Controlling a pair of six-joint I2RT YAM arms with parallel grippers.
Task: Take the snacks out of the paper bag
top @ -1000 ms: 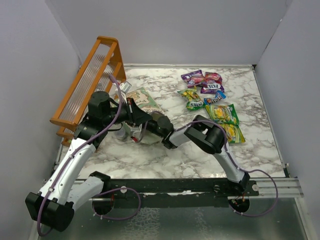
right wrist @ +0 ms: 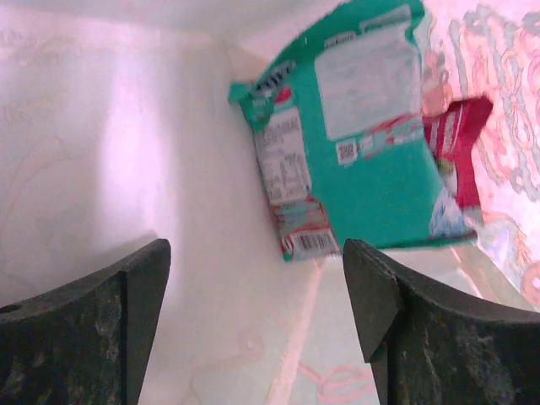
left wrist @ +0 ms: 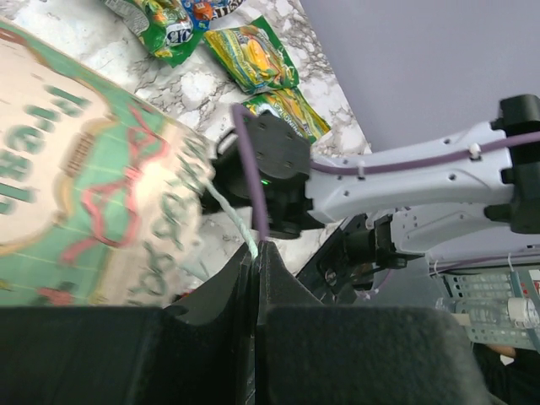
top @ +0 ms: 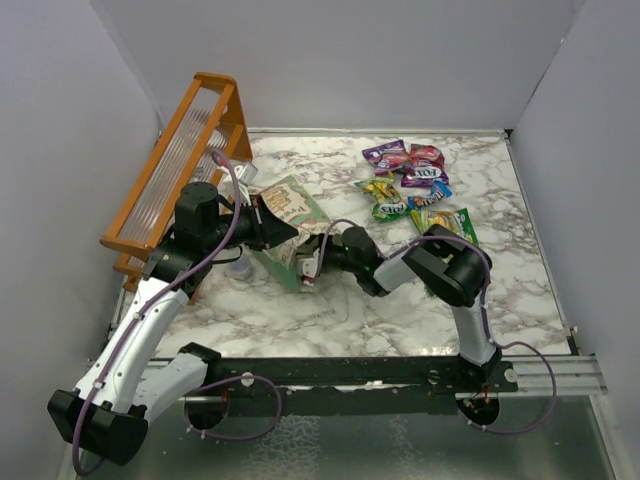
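The paper bag (top: 290,203), green and cream with printed lettering, leans on the table under my two arms. My left gripper is shut on the pale cord handle (left wrist: 228,207) of the bag. At the bag's mouth, the right gripper (top: 308,268) reaches in. Its dark fingers (right wrist: 126,316) stand apart in the right wrist view, with no snack between them. Ahead of them inside the bag lies a green snack packet (right wrist: 363,164), a dark red packet (right wrist: 460,143) partly hidden behind it.
Out on the marble table (top: 330,325) lie purple packets (top: 425,165), a green packet (top: 386,198), a blue one (top: 430,195) and two yellow-green ones (top: 445,222). A wooden rack (top: 170,170) stands at left. The front of the table is clear.
My right gripper has shifted right, its arm now covering the lower yellow-green packet. More of the bag shows beneath the grippers. The left arm has barely moved.
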